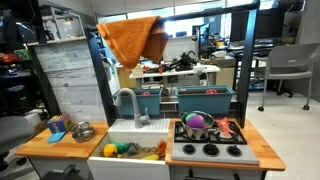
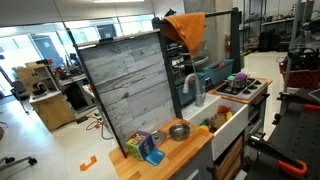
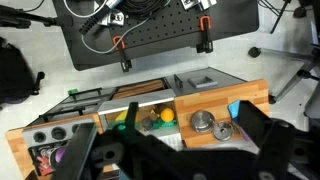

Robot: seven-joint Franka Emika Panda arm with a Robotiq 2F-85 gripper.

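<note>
My gripper shows as dark shapes at the bottom of the wrist view, high above the toy kitchen; it is open and holds nothing that I can see. Below it lies the white sink [image 3: 177, 141] with several toy foods, among them a yellow one [image 3: 167, 115]. Metal pots [image 3: 202, 122] rest on the wooden counter beside the sink. On the other side is the stove [image 1: 213, 151], where a pot carries a purple item [image 1: 196, 121]. An orange cloth [image 1: 138, 42] hangs over the dark top rail.
Teal bins [image 1: 205, 99] stand behind the stove. A colourful box [image 2: 138, 143] and a blue item [image 2: 155, 157] sit at the counter's end, by the pale wood panel [image 2: 135, 85]. The grey faucet [image 1: 133, 105] rises behind the sink. A black table [image 3: 165, 35] with clamps stands opposite.
</note>
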